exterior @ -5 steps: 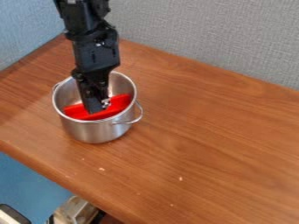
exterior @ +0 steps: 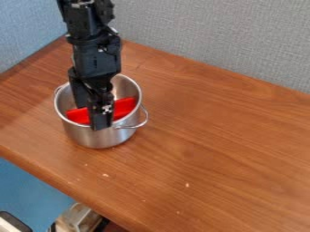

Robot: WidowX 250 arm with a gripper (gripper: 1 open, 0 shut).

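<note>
A steel pot [exterior: 97, 135] with looped handles stands on the wooden table, left of centre. Inside it lies a red object [exterior: 121, 107], partly hidden by my black gripper [exterior: 92, 117]. The gripper reaches down into the pot from above, open, its fingertips low around the middle of the red object. Whether they touch it is hard to tell.
The table [exterior: 224, 154] is bare to the right of the pot, with free room there. A grey textured wall runs along the back. At the lower left are the table's edge, a blue surface and some metal and black hardware [exterior: 75, 219].
Over the last second my gripper has descended farther into the pot over the red object. The pot has not visibly moved.
</note>
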